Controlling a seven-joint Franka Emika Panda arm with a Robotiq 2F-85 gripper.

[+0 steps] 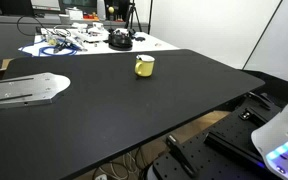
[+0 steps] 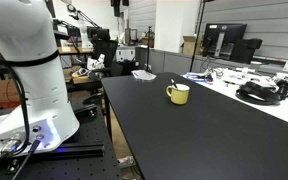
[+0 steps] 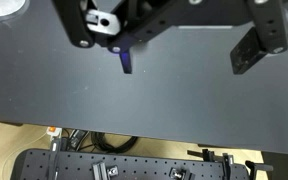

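A yellow mug stands upright on the dark table, toward its far side in exterior view 1. Exterior view 2 shows the same mug with something thin and dark at its rim, too small to make out. In the wrist view my gripper is open, its fingers wide apart, with bare dark tabletop beneath and nothing held. The mug cannot be made out in that view. The white arm base with blue lights and dark bits of the arm's end show at the right edge of exterior view 1.
A flat silver-grey metal plate lies on the table's left side. Cables and dark gear clutter the surface behind the table. The black perforated base rail runs along the near edge. Much of the tabletop is clear.
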